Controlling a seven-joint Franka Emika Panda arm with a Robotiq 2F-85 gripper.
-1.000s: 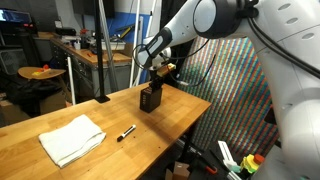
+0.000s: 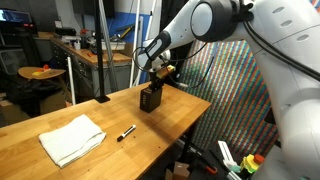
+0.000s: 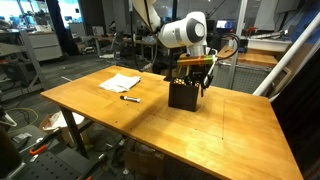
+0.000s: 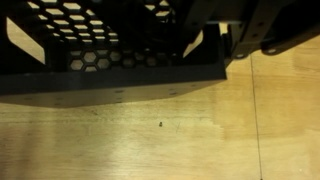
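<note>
A black box stands upright on the wooden table, towards its far right side in exterior view 1. In the wrist view, the honeycomb mesh inside the box shows above its dark rim. My gripper is low over the box's top, pointing down, and open. Dark gripper parts blend with the black box, so contact between them cannot be made out. A white cloth lies flat on the table's left part. Between cloth and box is a small dark marker with a light part.
Bare wooden table surrounds the box on the near side in exterior view 2. Behind the work table stands another wooden table with items on it. A multicoloured striped screen rises on the right in exterior view 1.
</note>
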